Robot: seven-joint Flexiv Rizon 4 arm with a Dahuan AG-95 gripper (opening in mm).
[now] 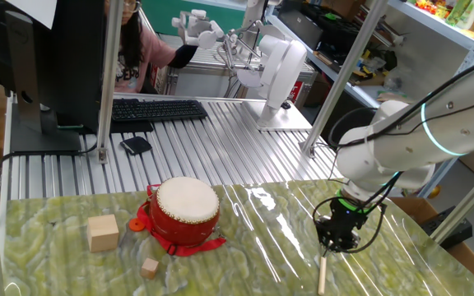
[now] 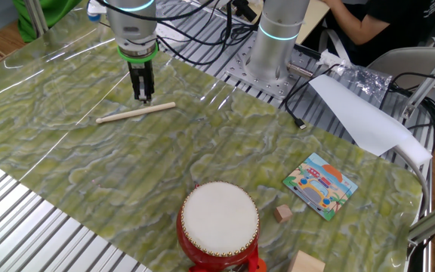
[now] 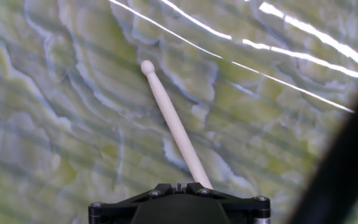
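A pale wooden drumstick (image 2: 131, 114) lies on the green marbled table cover, its rounded tip pointing up and left in the wrist view. Just above and behind the stick in exterior view 2 hangs my gripper (image 2: 144, 100), pointing down. Seen from the wrist, the gripper has its fingers drawn together, with nothing visible between them; the near part of the drumstick (image 3: 178, 133) passes out of sight just right of the fingertips. A red drum (image 1: 186, 215) with a white skin stands well away from the gripper (image 1: 334, 247) in exterior view 1.
Near the drum are a larger wooden block (image 1: 103, 233), a small wooden cube (image 1: 149, 268) and an orange-red disc (image 1: 137, 224). A colourful picture tile (image 2: 321, 186) lies beyond the cube. Open cover separates the drumstick from the drum.
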